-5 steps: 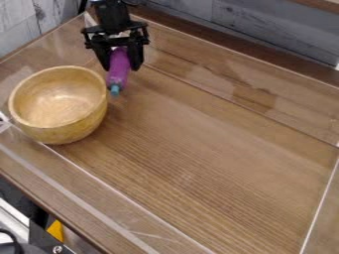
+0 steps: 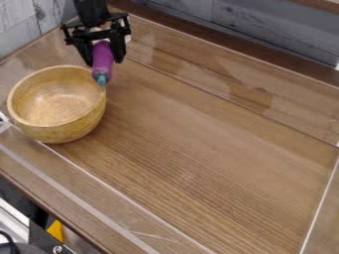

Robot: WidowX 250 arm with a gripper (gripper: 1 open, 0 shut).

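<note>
My black gripper (image 2: 101,42) is at the upper left, shut on a purple object (image 2: 102,60) with a teal tip, held upright just above the back rim of a wooden bowl (image 2: 56,107). The bowl sits at the left of the wooden table.
The middle and right of the table are bare. A raised edge (image 2: 265,15) runs along the back right. Cables and dark parts lie beyond the table's front left edge.
My gripper has moved left with the purple object in it, closer over the bowl's back rim. The bowl has not visibly moved.
</note>
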